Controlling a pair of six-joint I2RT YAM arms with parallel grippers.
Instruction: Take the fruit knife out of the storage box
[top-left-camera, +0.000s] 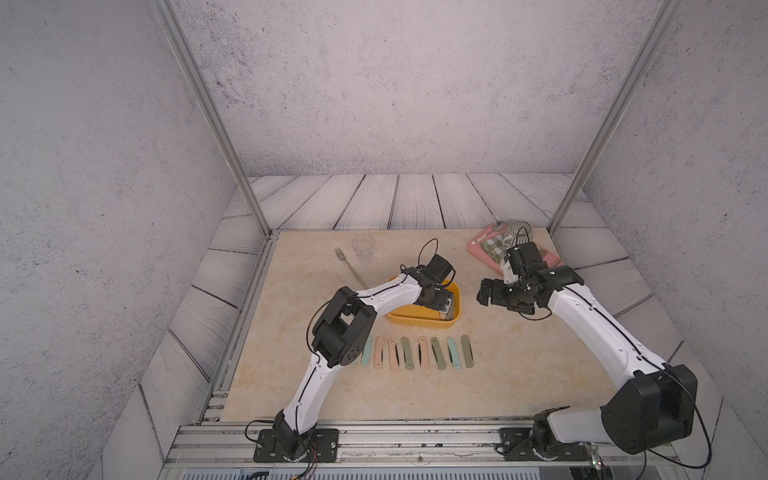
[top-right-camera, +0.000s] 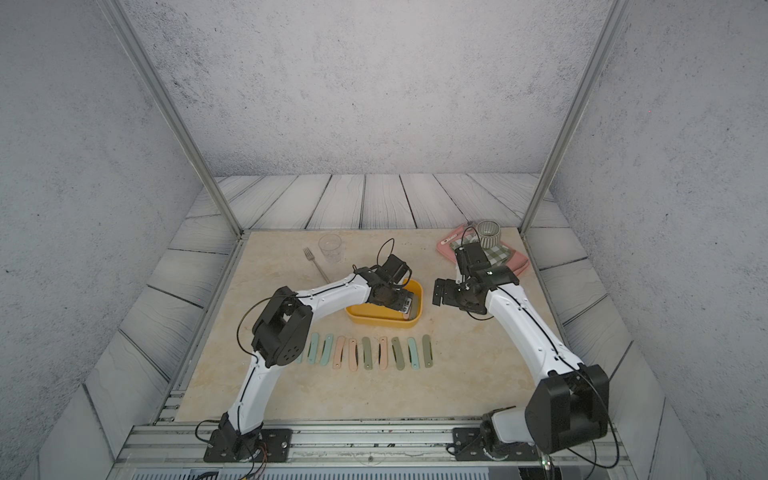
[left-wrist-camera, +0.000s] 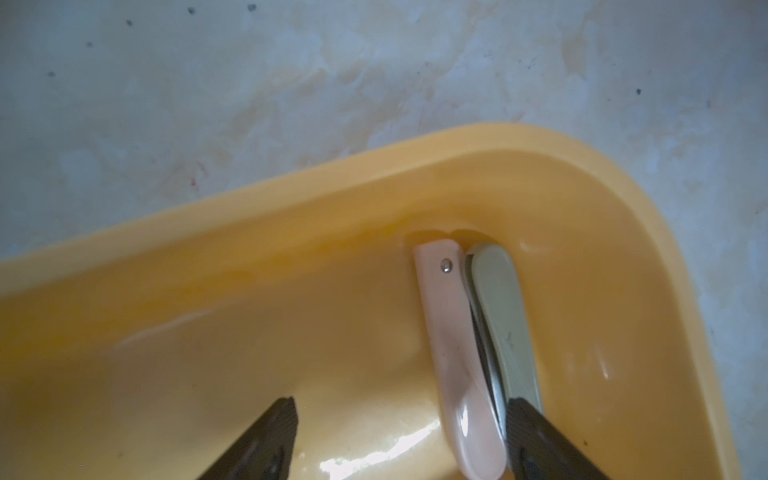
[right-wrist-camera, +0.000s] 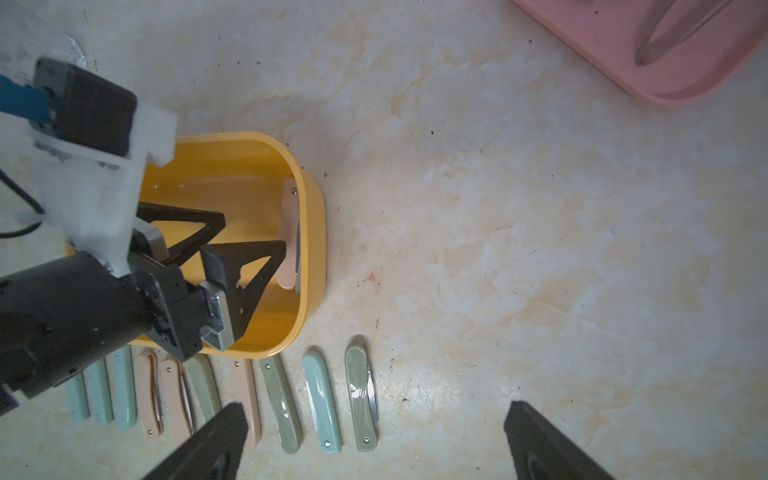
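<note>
Two folded fruit knives lie side by side against one end of the yellow storage box (right-wrist-camera: 314, 240): a pink one (left-wrist-camera: 460, 352) and a grey-green one (left-wrist-camera: 505, 320). Inside the box, my left gripper is held above the floor with its fingers apart and nothing between them. One of its fingers overlaps the knives' lower part in the left wrist view; whether it touches them I cannot tell. My right gripper hovers open and empty over the bare table, to the right of the box.
In front of the box lies a row of several folded knives, including a green one (right-wrist-camera: 361, 396). A fork (top-left-camera: 349, 266) and a clear glass (top-left-camera: 363, 245) stand behind left. At the back right is a pink tray (right-wrist-camera: 672, 94). Table right of the box is clear.
</note>
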